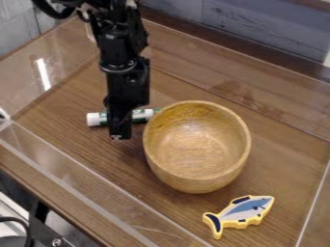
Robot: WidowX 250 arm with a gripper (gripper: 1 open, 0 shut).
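The black gripper (pixel 123 125) hangs low over the white and green stick-like object (pixel 98 119), which lies on the wooden table just left of the wooden bowl (pixel 196 145). The gripper's fingers are dark and partly overlap the object, so whether they touch it is unclear; they look close together. A toy fish (pixel 238 214), yellow-edged with blue and white, lies at the front right.
The wooden table (pixel 245 77) is clear at the back and right. Its left edge and front-left edge border the grey surroundings, where a dark cable shows at the bottom left.
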